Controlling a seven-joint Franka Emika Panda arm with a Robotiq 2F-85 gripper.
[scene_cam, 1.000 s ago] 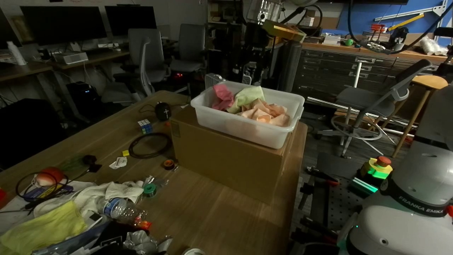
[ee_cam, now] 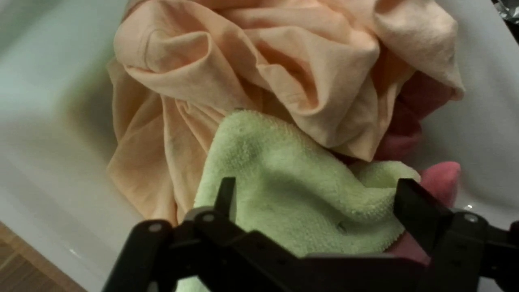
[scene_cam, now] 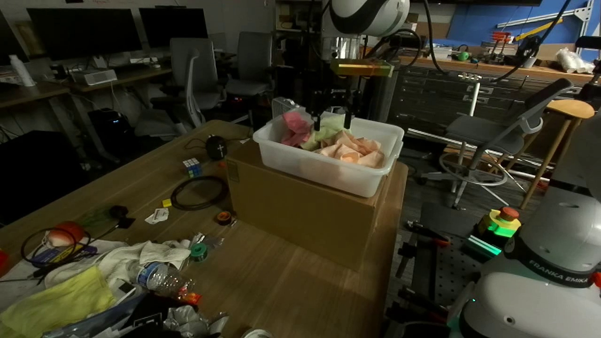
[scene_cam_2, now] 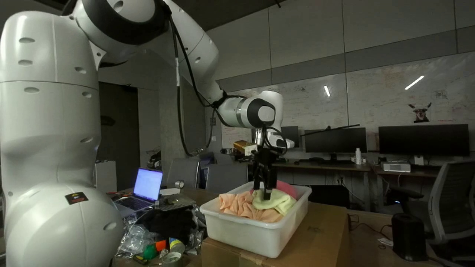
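Observation:
A white plastic bin holds three crumpled cloths. The pale green cloth lies in the middle, overlapping the peach cloth beside it. A pink cloth sits at one end of the bin, mostly covered by the green one in the wrist view. My gripper points down over the green cloth with its fingers wide apart, one on each side of part of it. Whether the fingertips touch the cloth I cannot tell. In exterior view 2 the gripper reaches down inside the bin's rim.
The bin stands on a cardboard box on the wooden table. Clutter, with a plastic bottle and a yellow cloth, covers the table's near left. A black cable loop lies left of the box. Bare table shows in front.
My gripper has come down from above and behind the bin to the green cloth, its fingers now in front of the far rim. The cloths and bin look unmoved.

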